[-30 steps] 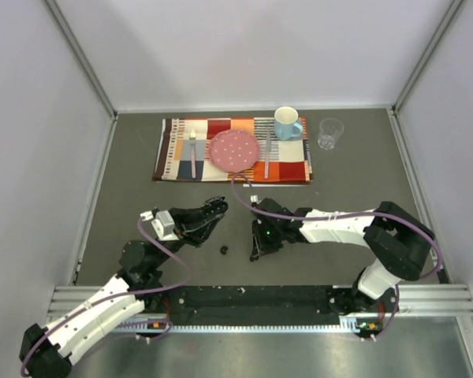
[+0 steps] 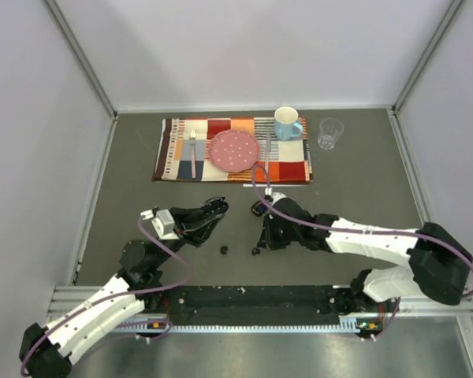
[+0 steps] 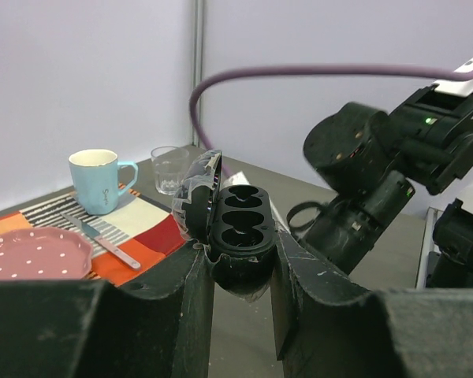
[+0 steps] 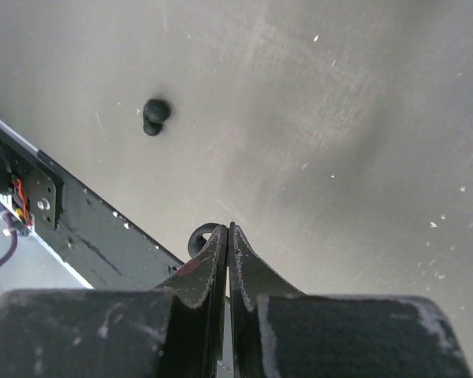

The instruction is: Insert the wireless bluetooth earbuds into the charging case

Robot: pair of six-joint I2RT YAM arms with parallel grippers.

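Note:
My left gripper holds the open black charging case (image 3: pixel 243 213) upright, its earbud wells visible on top; in the top view case and gripper (image 2: pixel 216 216) are left of centre. My right gripper is shut, pointing down over the table. Two small black earbuds lie on the table: one (image 2: pixel 224 250) between the grippers, also in the right wrist view (image 4: pixel 156 112), the other (image 2: pixel 255 251) just by the right gripper's tips, partly hidden behind them in the right wrist view (image 4: pixel 198 237).
A placemat (image 2: pixel 173 150) with pink plate (image 2: pixel 232 150), fork, knife and blue mug (image 2: pixel 287 126) lies at the back, a glass (image 2: pixel 329 133) to its right. The table's front edge (image 4: pixel 102 244) is close below the earbuds. Bare table (image 2: pixel 118 213) lies on the left.
My right arm has moved rightward and slightly up in the top view, and the earbud beneath it shows more clearly. My left arm with the case stays where it was.

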